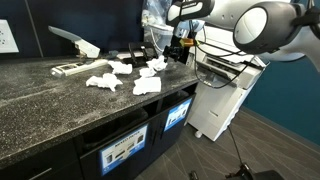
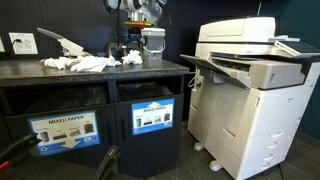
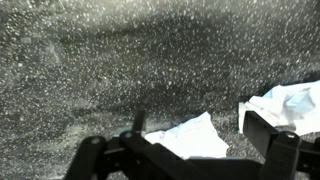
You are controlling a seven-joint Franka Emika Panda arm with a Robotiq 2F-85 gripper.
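Note:
Several crumpled white papers lie on the dark speckled counter [image 1: 40, 110]. One paper [image 1: 105, 81] is toward the left, another [image 1: 147, 85] near the front edge, and a further one [image 1: 155, 63] toward the back. My gripper is open over the counter with nothing held. In the wrist view a white paper [image 3: 192, 137] shows below and between the fingers, partly hidden by the gripper body. A second paper [image 3: 285, 104] lies to the right, partly behind the right finger. Exterior view 2 shows the gripper [image 2: 134, 45] above the counter's right part.
A white paper cutter [image 1: 77, 67] rests at the back of the counter. To the right stands a large white printer [image 2: 250, 105]. Cabinet openings with "Mixed Paper" signs [image 2: 152, 116] are below the counter. Bare counter spans the front left.

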